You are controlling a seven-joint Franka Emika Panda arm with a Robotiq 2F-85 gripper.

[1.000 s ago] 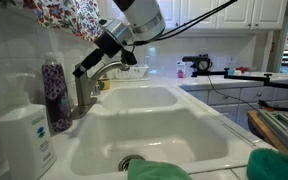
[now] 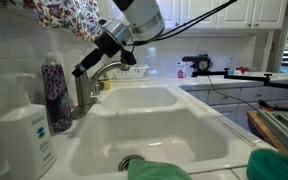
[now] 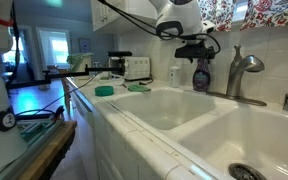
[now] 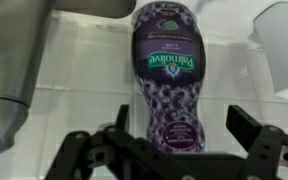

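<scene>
In the wrist view a purple Palmolive bottle [image 4: 170,72] appears between the two spread fingers of my gripper, not touched by either. The same bottle [image 2: 56,96] stands upright against the tiled wall behind the sink in exterior view 1. My gripper [image 2: 77,72] is open there, near the bottle's upper part and to its right. From exterior view 2, the gripper [image 3: 213,44] shows above and close to the bottle [image 3: 202,76]; the exact gap is hard to tell.
A metal faucet [image 3: 240,70] rises close beside the bottle. On its other side is a white soap dispenser [image 2: 27,138]. The white double sink [image 2: 149,128] is empty. A green cloth [image 2: 156,171] lies at the sink's edge.
</scene>
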